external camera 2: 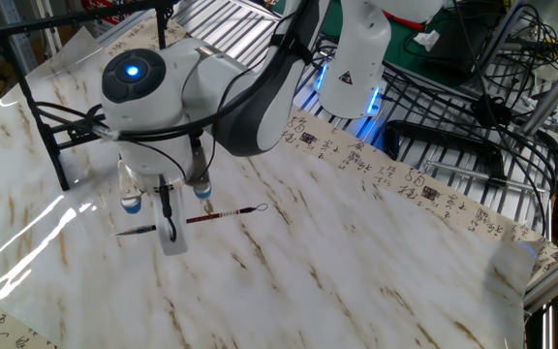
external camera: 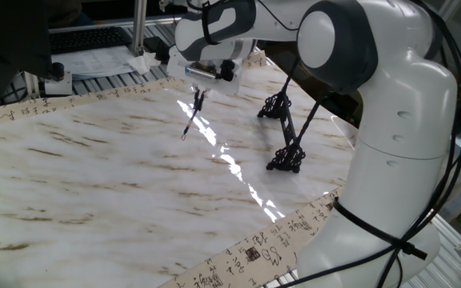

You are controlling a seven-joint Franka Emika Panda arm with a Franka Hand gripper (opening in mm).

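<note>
A thin brush [external camera 2: 226,214] with a dark red and pale handle lies crosswise at my gripper [external camera 2: 170,231]. Its wire loop points right and its dark tip left in exterior view 2, and the near finger covers its middle. My gripper appears shut on the brush, though the far finger is hidden. From exterior view 1, the brush [external camera: 190,122] slants down below the gripper [external camera: 199,91], its loop end towards the camera. It seems to be clear of the tabletop; the exact height cannot be told.
A black rack [external camera: 289,132] with scrolled feet stands between the gripper and the arm's base. Most of the marble-patterned table [external camera: 94,192] is bare, edged by paper strips [external camera: 250,254] with writing. A keyboard [external camera: 90,38] and papers lie beyond the far edge.
</note>
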